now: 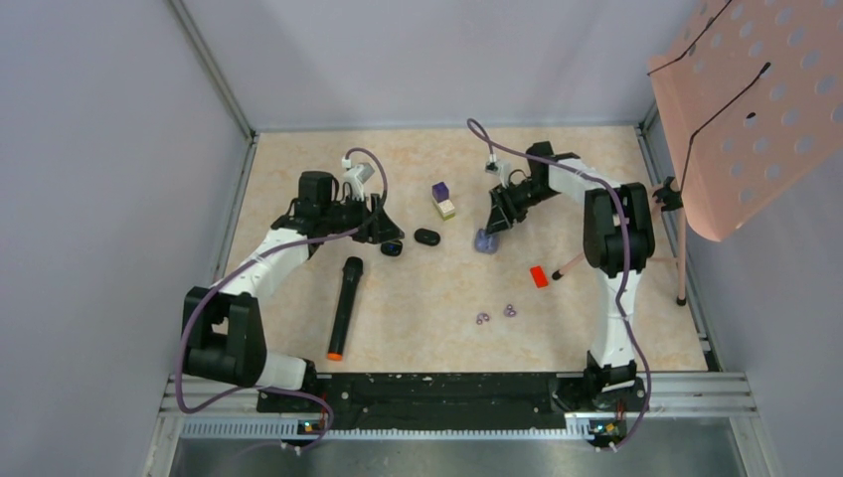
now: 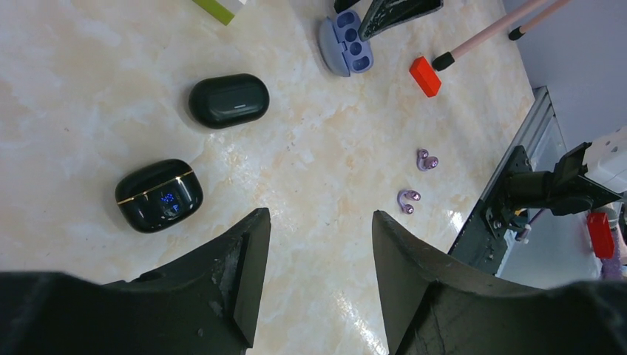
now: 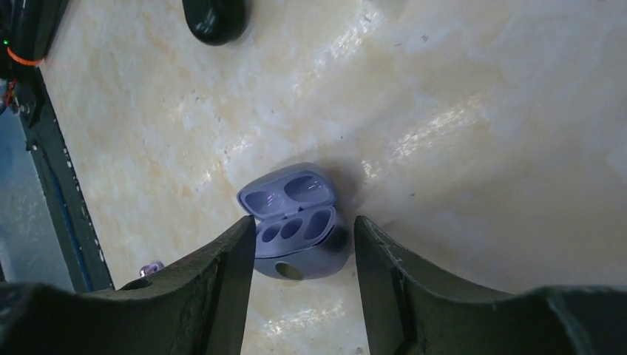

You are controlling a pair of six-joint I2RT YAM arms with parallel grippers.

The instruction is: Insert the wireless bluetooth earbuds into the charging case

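A lavender charging case [image 3: 299, 240] lies with its lid raised in the right wrist view, its wells showing no earbuds. My right gripper is open, with the case seen between its fingers; the left-hand finger [image 3: 235, 274] overlaps the case's edge, and I cannot tell whether it touches. From the left wrist view, one right fingertip [image 2: 373, 24] is close over the case [image 2: 346, 43]. Two small purple earbuds [image 2: 426, 160] [image 2: 408, 200] rest apart on the table. My left gripper stays open and empty above the table.
Two dark cases [image 1: 391, 247] [image 1: 426, 237] lie near the left gripper. A black microphone [image 1: 345, 308] lies at left, small blocks [image 1: 443, 206] at the back, a red block [image 1: 539, 276] right of the lavender case. A pink stand leg [image 1: 681, 248] is farther right. The front middle is clear except for the two small purple earbuds.
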